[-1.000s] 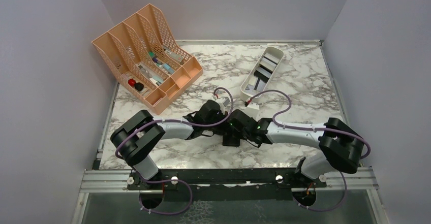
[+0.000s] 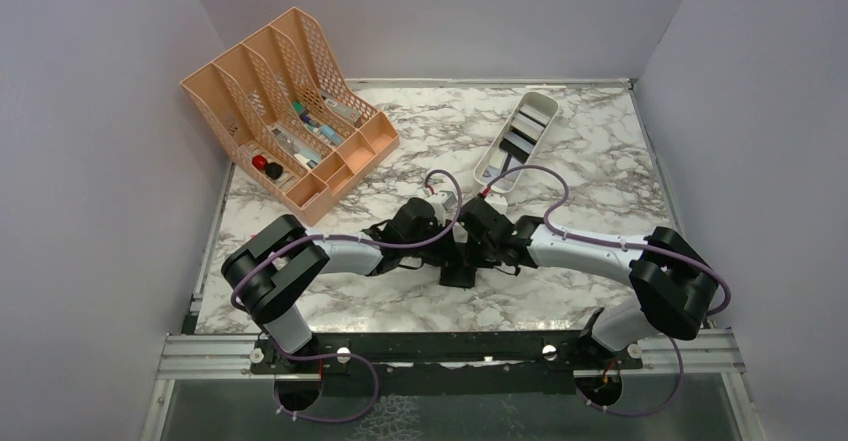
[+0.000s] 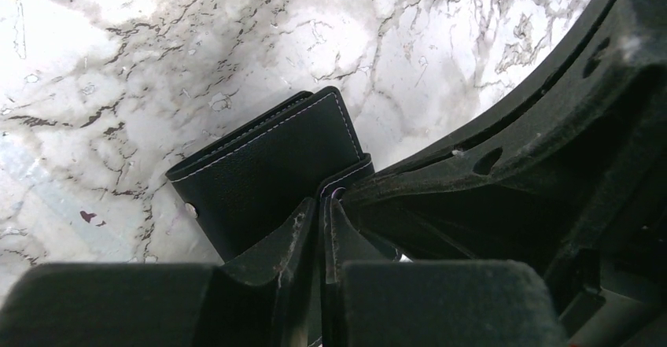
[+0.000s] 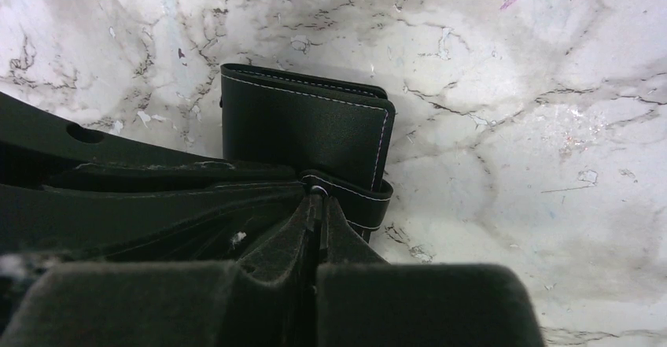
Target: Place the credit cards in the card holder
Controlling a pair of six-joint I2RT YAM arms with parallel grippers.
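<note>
A black leather card holder [image 2: 457, 277] with pale stitching is at the table's front middle, largely covered by both arms in the top view. In the left wrist view, my left gripper is shut on the holder [image 3: 263, 170] near its strap [image 3: 351, 175]. My right gripper is shut, its tips touching the strap [image 4: 358, 203] of the holder [image 4: 307, 119]; whether the strap's edge is pinched there is hard to see. The holder's lower part is hidden behind the fingers. No credit card can be made out in either wrist view.
At the back right lies a long white tray [image 2: 550, 104] with flat black, grey and white pieces in it. A tan slotted organizer [image 2: 362, 161] with small items stands at the back left. Marble tabletop [image 2: 590, 136] is free on the right.
My right gripper has shifted slightly right and its wrist has turned a little. The holder has edged slightly right. The left arm has barely moved.
</note>
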